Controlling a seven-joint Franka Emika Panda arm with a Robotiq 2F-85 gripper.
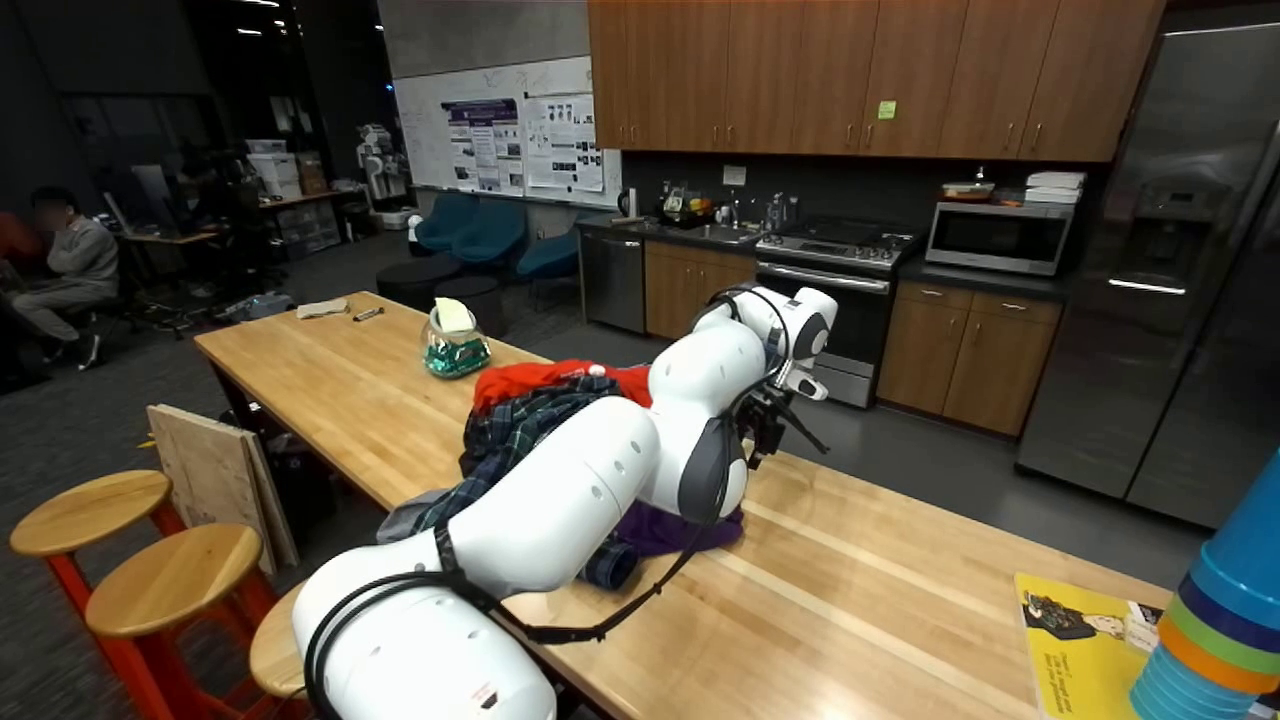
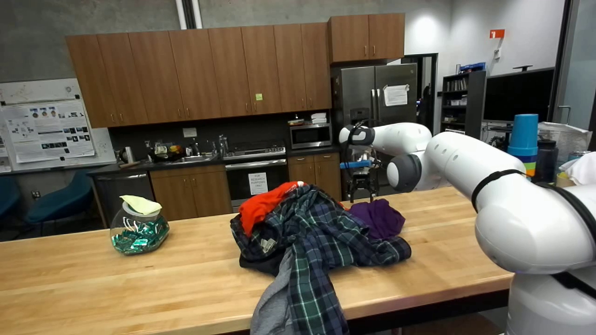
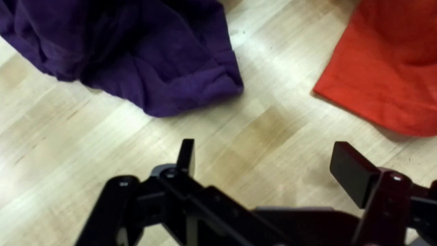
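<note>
My gripper stands open above bare wood, with nothing between its spread fingers. In the wrist view a purple cloth [image 3: 176, 78] lies ahead to the left and a red cloth [image 3: 393, 73] ahead to the right; both are apart from the fingertips. Exterior view 2 shows a heap with a dark plaid shirt [image 2: 318, 223] on top, the red cloth [image 2: 268, 204] behind it and the purple cloth [image 2: 377, 217] at its right. The gripper [image 2: 362, 196] is beyond the heap, near the table's far edge. A grey garment [image 2: 274, 301] hangs toward the front edge.
A glass jar [image 2: 139, 231] with green wrapped contents stands left of the heap. At the table's other end are a yellow magazine [image 1: 1080, 648] and stacked coloured cups [image 1: 1218, 612]. Bare wooden tabletop [image 1: 864, 552] lies between the purple cloth and the magazine.
</note>
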